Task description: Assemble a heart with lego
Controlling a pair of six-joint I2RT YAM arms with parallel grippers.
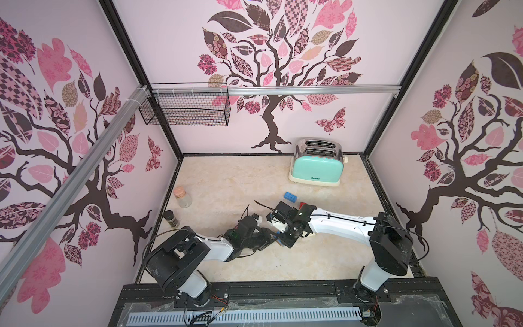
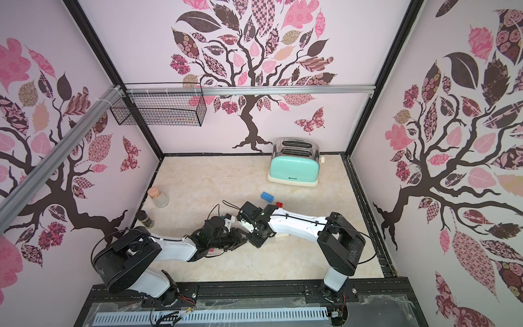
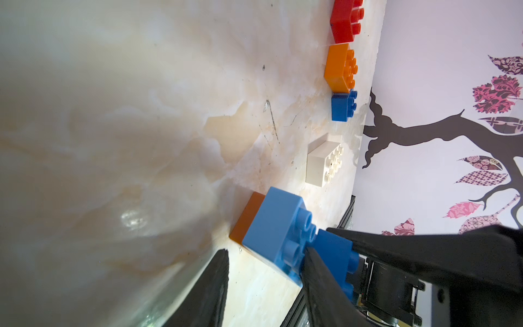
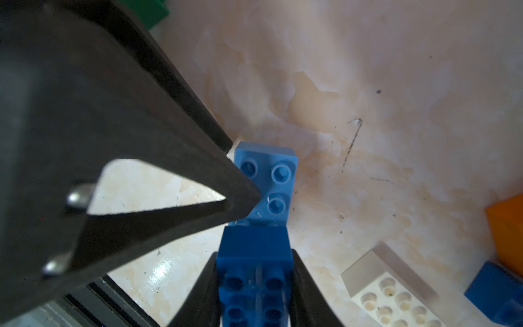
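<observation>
A dark blue brick [image 4: 254, 245] is in my right gripper, which is shut on it. It sits over one end of a lighter blue brick [image 3: 272, 220], which has an orange piece [image 3: 245, 218] beside or under it. The left gripper is at this lighter brick's near end; whether its fingers grip that brick or the piece under it is unclear. In the top views both grippers [image 1: 275, 234] meet at the front middle, largely hidden by the arms.
A white brick [image 3: 321, 163], a small blue brick [image 3: 340, 107], an orange brick [image 3: 337, 68] and a red brick [image 3: 342, 21] lie nearby. A green brick [image 4: 144, 9] shows at the edge. A toaster [image 1: 316, 163] stands at the back right; jars [image 1: 182, 196] stand left.
</observation>
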